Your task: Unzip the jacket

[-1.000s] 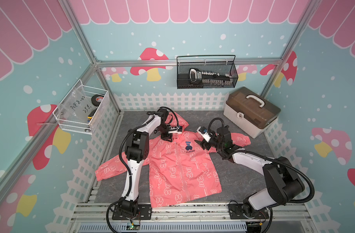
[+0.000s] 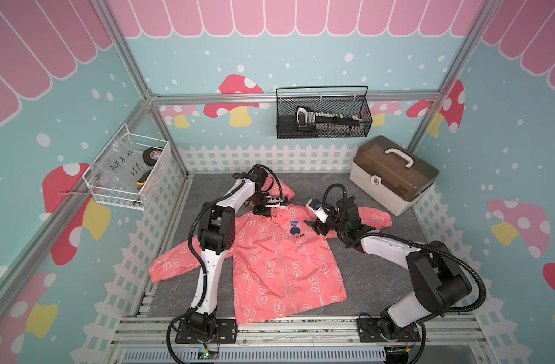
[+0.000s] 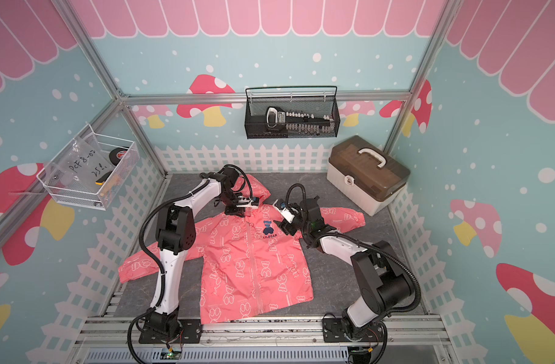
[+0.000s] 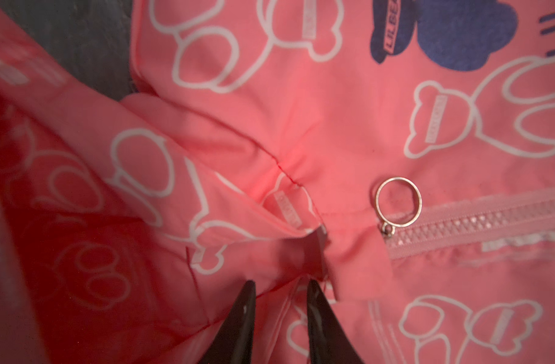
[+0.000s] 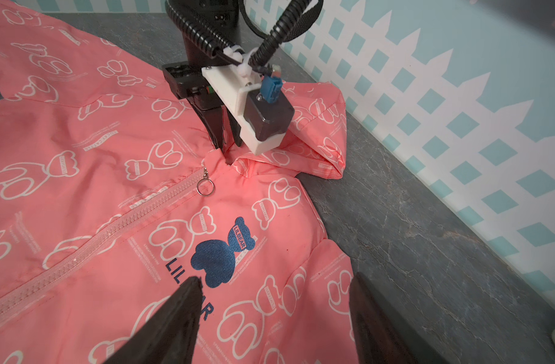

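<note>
The pink bear-print jacket lies spread front up, hood toward the back wall. Its zipper runs closed down the front as far as shows. A metal ring pull hangs at the top of the zipper, by the collar. My left gripper is partly open over the collar, with a fold of pink cloth visible in the gap; whether the fingers touch it I cannot tell. In the left wrist view the ring lies to the right of those fingertips. My right gripper stands open over the chest, beside the blue bear print, holding nothing.
A brown-lidded toolbox stands at the back right. A black mesh basket hangs on the back wall and a white wire basket on the left. The grey table is bare right of the jacket.
My left gripper has shifted slightly right and toward the back, at the collar. The right arm has moved only a little. The jacket looks nearly the same.
</note>
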